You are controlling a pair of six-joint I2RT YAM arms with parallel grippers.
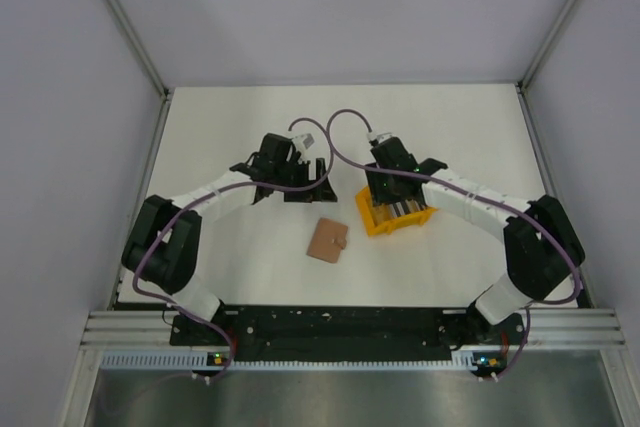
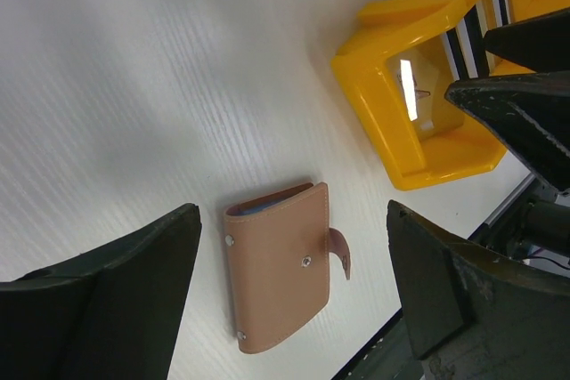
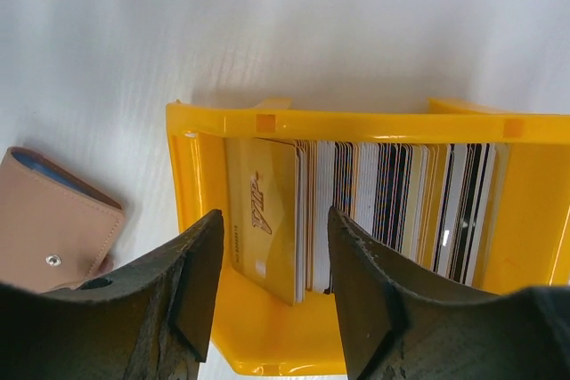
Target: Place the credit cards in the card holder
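Credit cards stand on edge in a row inside a yellow tray; the leftmost, a gold card, leans its face toward the tray's left end. My right gripper is open over this end, its fingertips on either side of the gold card in the view, with no card gripped. The brown card holder lies on the white table, its mouth slightly parted with a bluish lining and its small strap sticking out to the side. Above and behind it, my left gripper hangs open and empty.
The yellow tray sits right of the card holder with a gap of bare table between. In the left wrist view the right gripper's dark fingers reach over the tray. Free table lies behind both arms.
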